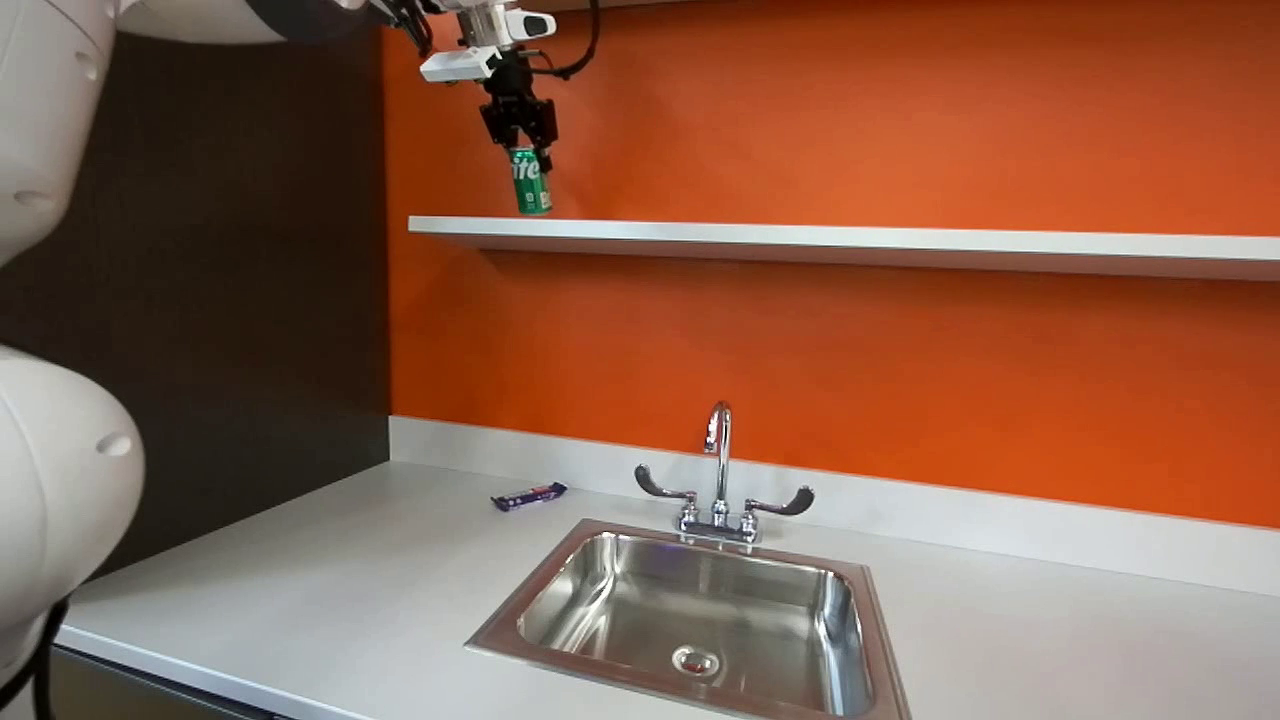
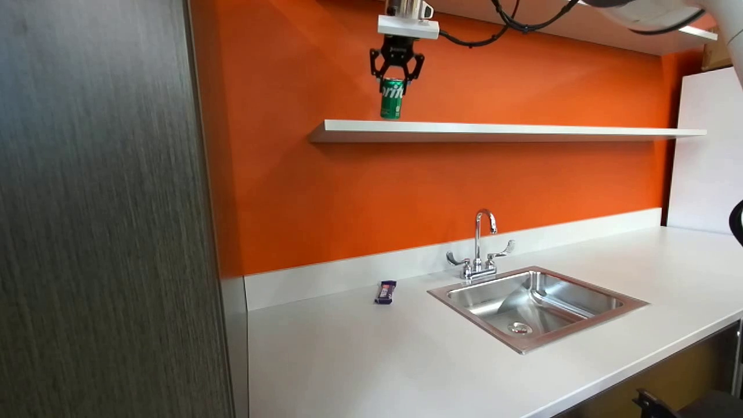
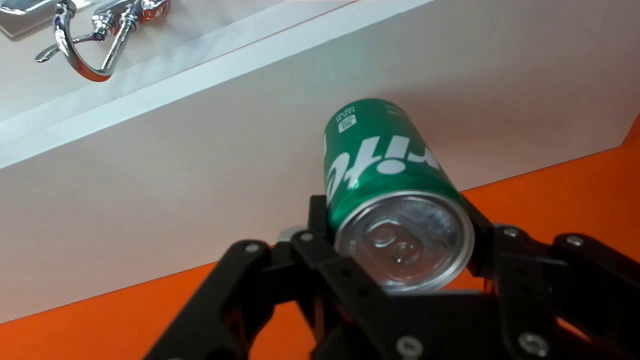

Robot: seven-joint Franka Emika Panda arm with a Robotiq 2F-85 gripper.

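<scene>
A green Sprite can (image 1: 529, 186) is held by its top, with my gripper (image 2: 394, 84) shut on it. In the wrist view the can (image 3: 378, 159) stands between the two black fingers, its silver lid towards the camera. Below it is the white wall shelf (image 2: 501, 129), near the shelf's left end. The can's base appears at or just above the shelf's top; whether it touches I cannot tell. From the outside views the can looks nearly upright.
The shelf is bare to the right of the can. On the counter (image 1: 300, 576) below lie a purple-wrapped bar (image 2: 385, 292) and a steel sink (image 1: 882, 636) with a faucet (image 1: 721, 462). A dark panel (image 1: 240, 276) closes off the left side.
</scene>
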